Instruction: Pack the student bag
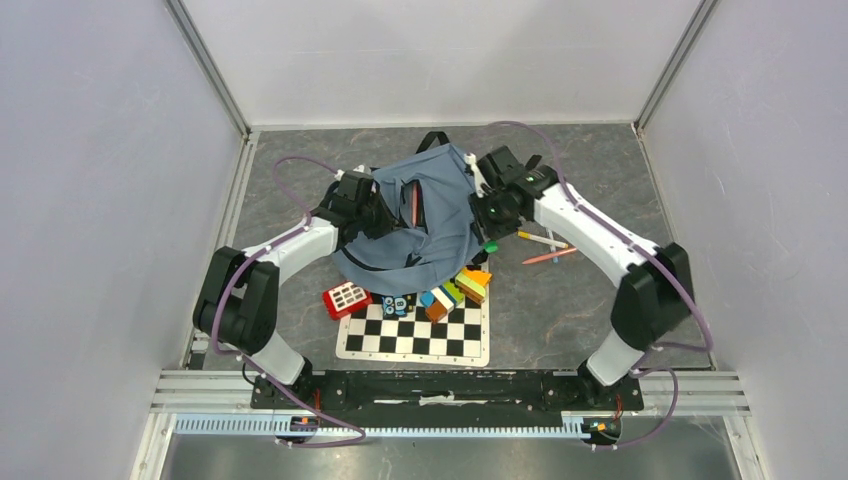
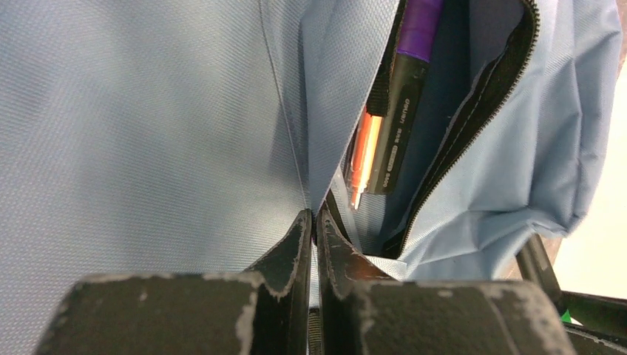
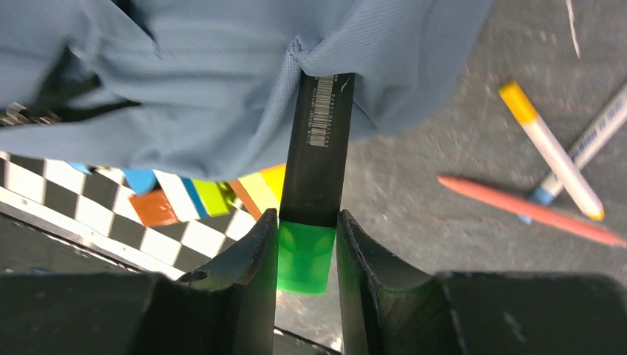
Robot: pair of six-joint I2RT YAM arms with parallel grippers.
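Observation:
The blue-grey bag [image 1: 455, 190] lies with its zip pocket gaping in the middle. My left gripper is shut on the folded edge of that opening. In the left wrist view, a black and purple marker [image 2: 399, 122] and an orange pen [image 2: 364, 155] lie inside the pocket. My right gripper is shut on a black marker [image 3: 316, 151] with a green end, at the bag's right side. The marker's far end is hidden behind a fold of the bag's cloth.
Below the bag lie a checkered board [image 1: 412, 345], a red calculator-like toy [image 1: 347, 299] and coloured blocks [image 1: 441, 303]. To the right are a yellow-ended marker [image 3: 551, 148], a blue-ended marker [image 3: 591, 140] and a reddish pencil [image 3: 529, 211]. The lower right floor is clear.

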